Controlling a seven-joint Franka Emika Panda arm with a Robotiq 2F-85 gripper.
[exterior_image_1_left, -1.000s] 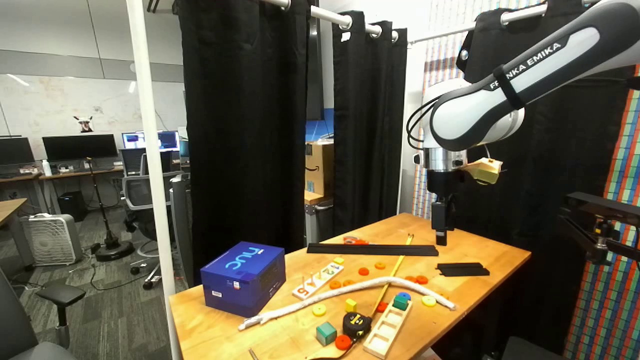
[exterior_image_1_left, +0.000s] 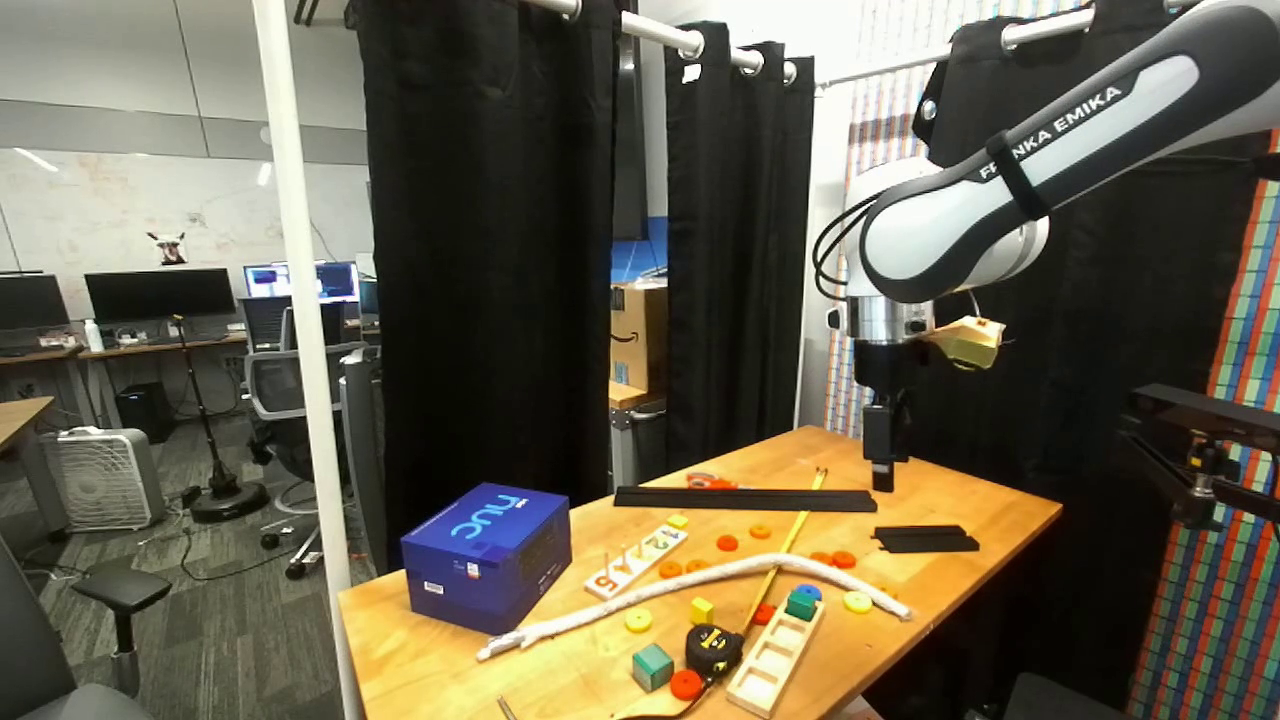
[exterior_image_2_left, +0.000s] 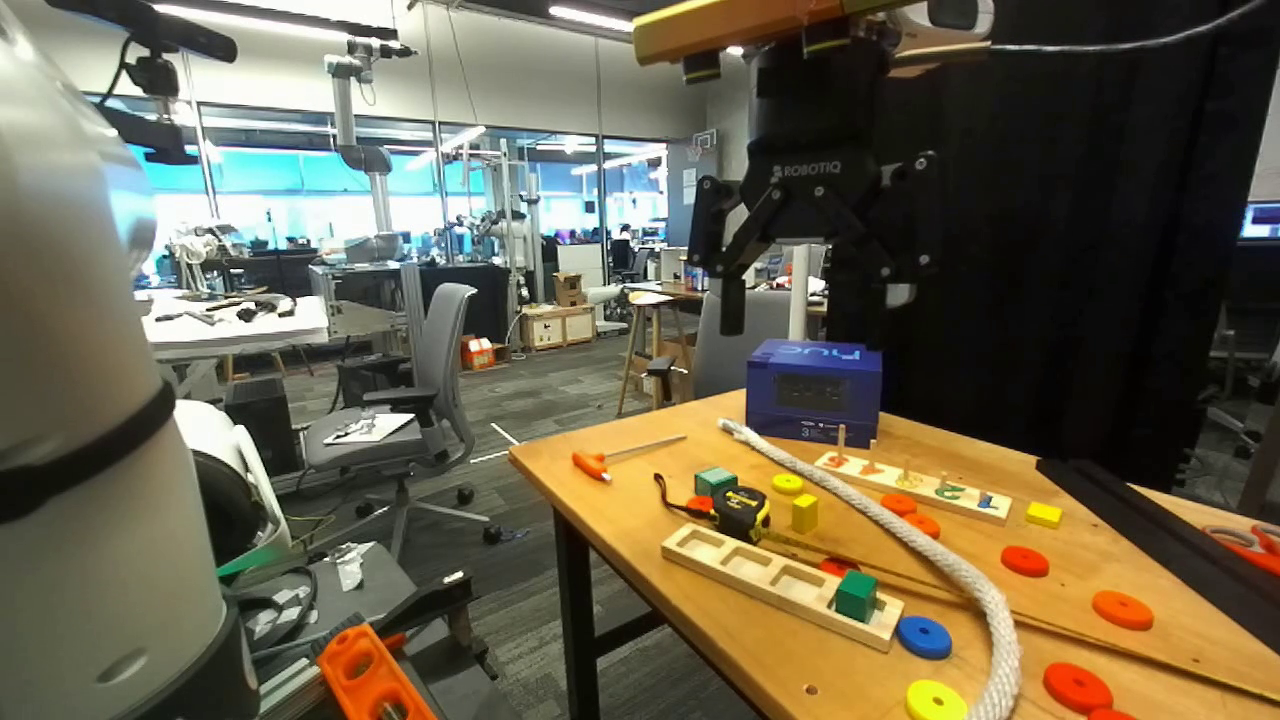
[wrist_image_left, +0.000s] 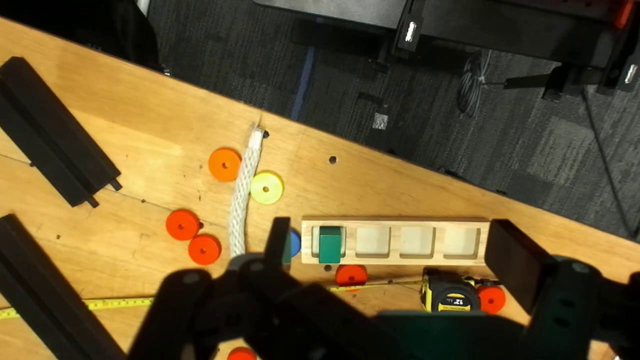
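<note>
My gripper (exterior_image_2_left: 816, 300) hangs above the table with its fingers wide apart, open, and nothing shows between them. In the wrist view its fingers (wrist_image_left: 510, 258) frame a wooden tray (wrist_image_left: 394, 242) with square recesses, well below. One green block (wrist_image_left: 330, 245) sits at the tray's left end; the other recesses look empty. A second green block (exterior_image_1_left: 651, 667) stands on the table near the tape measure (exterior_image_1_left: 713, 649). Close by is a yellow block (exterior_image_2_left: 804, 514). A white rope (exterior_image_2_left: 894, 522) curves across the table beside the tray.
Red, orange, yellow and blue rings lie scattered, such as a blue ring (exterior_image_2_left: 924, 637). The blue box (exterior_image_1_left: 486, 557) stands by a numbered peg board (exterior_image_1_left: 636, 560). Dark rails (exterior_image_1_left: 744, 498) lie farther back. An orange-handled screwdriver (exterior_image_2_left: 593, 466) rests near the table edge.
</note>
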